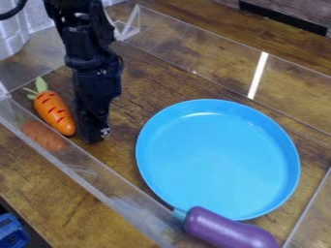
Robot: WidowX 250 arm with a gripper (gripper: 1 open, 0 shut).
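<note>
My black gripper (93,124) reaches down from the upper left to the wooden table, low beside an orange toy carrot (52,111) with a green top. The carrot lies to its left, along the clear wall. The gripper looks shut, though its dark fingertips are hard to make out; nothing shows held in it.
A large blue plate (218,157) fills the right middle. A purple toy eggplant (230,229) lies at the bottom right. Clear walls border the area. Bare table (181,73) is free behind the plate. A blue object (8,232) sits at the bottom left corner.
</note>
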